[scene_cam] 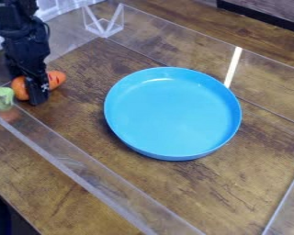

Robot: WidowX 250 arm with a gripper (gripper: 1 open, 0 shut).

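Observation:
My black gripper point(29, 81) reaches down at the left edge of the view, shut on an orange carrot-like toy point(51, 81) with a pale green top point(0, 100). The toy lies at the clear wall along the left of the wooden surface. A large blue plate point(172, 112) rests in the middle right, apart from the toy.
Clear plastic walls run along the left and right of the wooden surface point(137, 193). A clear plastic corner piece point(102, 22) stands at the top left. The wood around the plate is clear.

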